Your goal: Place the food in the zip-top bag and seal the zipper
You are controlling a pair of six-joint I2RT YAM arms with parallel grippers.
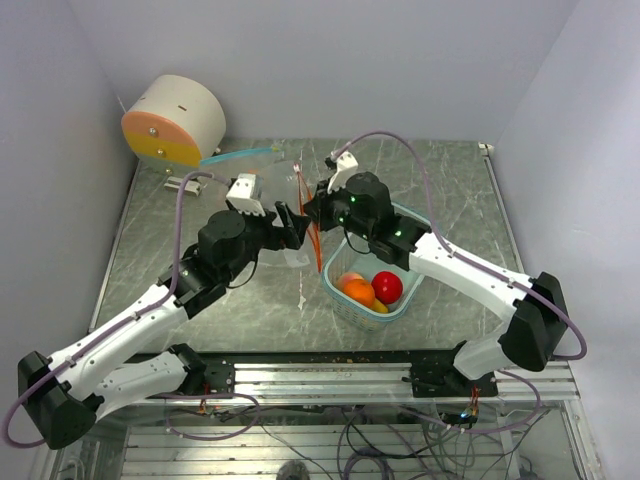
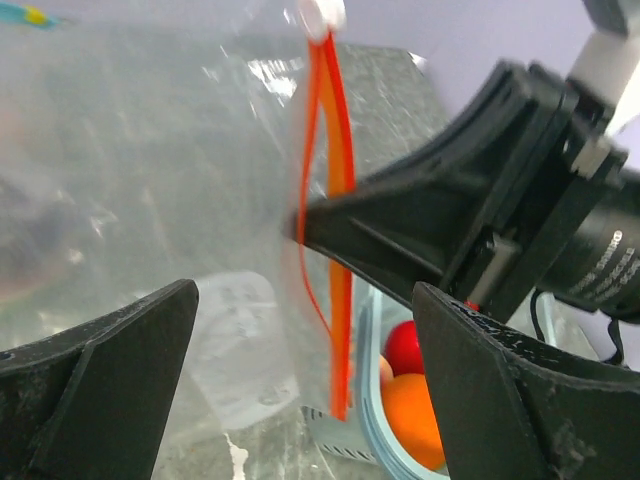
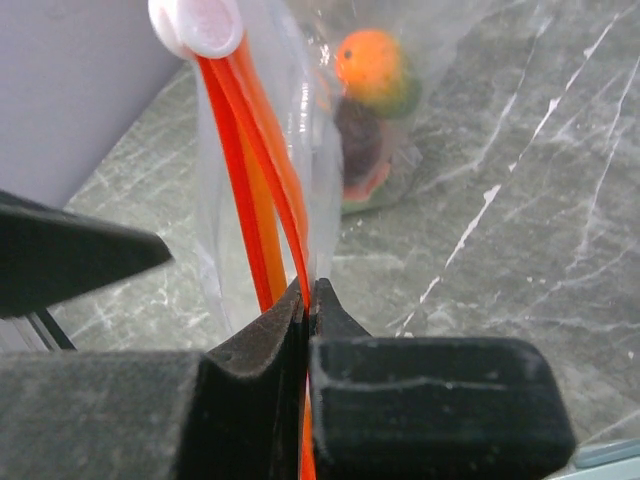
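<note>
A clear bag with an orange zip edge (image 1: 314, 242) hangs upright in mid-table; its white slider (image 2: 322, 15) sits at the far end of that edge. My right gripper is shut on the orange edge about midway along it, the strip running between its fingertips. My left gripper (image 1: 291, 224) stands open just left of the edge. In the left wrist view, its fingers (image 2: 110, 380) are wide apart, with the bag's film beyond them. A basket (image 1: 337, 300) at the right holds a red ball-like food (image 1: 388, 287), an orange (image 1: 358, 292) and other food.
A second bag with a blue zip (image 1: 245, 154) lies at the back left, with an orange fruit (image 3: 368, 60) and darker food inside. A cream round-bodied box (image 1: 190, 110) stands behind it. The table's front left is clear.
</note>
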